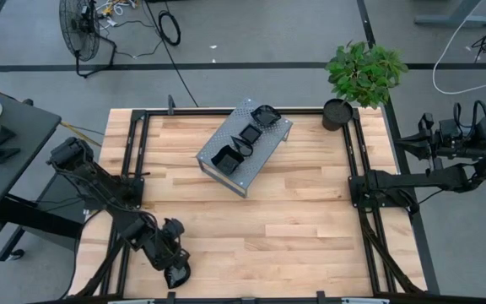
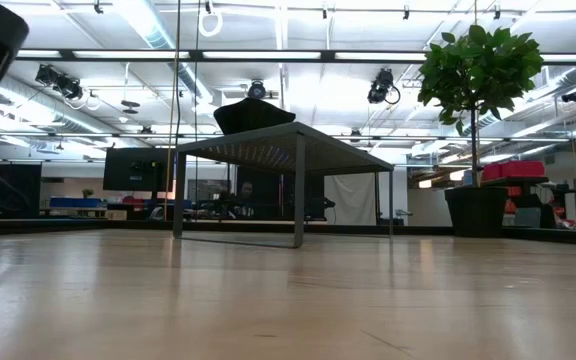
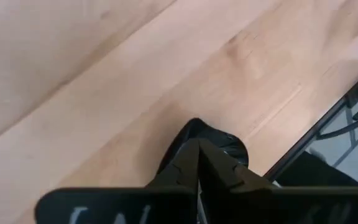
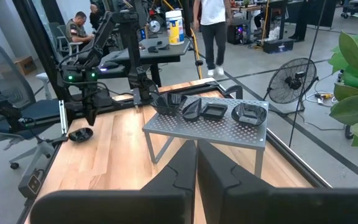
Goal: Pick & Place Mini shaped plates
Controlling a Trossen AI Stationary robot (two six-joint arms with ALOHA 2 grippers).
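A dark, glossy mini plate (image 1: 178, 277) rests on the wooden table near the front edge, just past the tip of my left gripper. In the left wrist view that gripper's fingers are closed together with nothing between them, and they cover much of the plate (image 3: 225, 142). The right wrist view shows the plate (image 4: 81, 134) lying low on the wood beneath the gripper. Several more dark shaped plates, one being a square plate (image 4: 214, 111), sit on the grey perforated stand (image 1: 218, 145). My right gripper is shut and empty, away from the stand.
A potted plant (image 1: 337, 113) stands at the back right corner of the table. Black rails (image 1: 251, 111) run along the table's sides and back. Bare wood (image 1: 294, 228) fills the middle and front right of the tabletop.
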